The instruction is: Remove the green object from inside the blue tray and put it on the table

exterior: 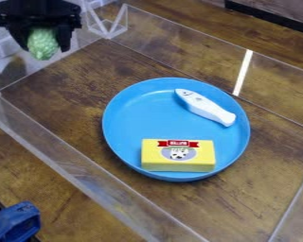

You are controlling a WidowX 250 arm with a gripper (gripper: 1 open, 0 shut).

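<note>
A pale green, rounded object (43, 43) is held by my dark gripper (43, 40) at the upper left of the camera view. The fingers are shut around it, though their tips are dark and hard to make out. Object and gripper are over the far left corner of the wooden table (72, 95), well apart from the blue tray (113, 129); their height above the wood is hard to judge. The tray is round and lies right of centre.
On the tray are a yellow butter box (178, 165) and a white toy fish (206, 107). Clear low walls (84, 175) run along the table's sides. Bare wood lies left of the tray. A blue item (14, 222) sits at the lower left.
</note>
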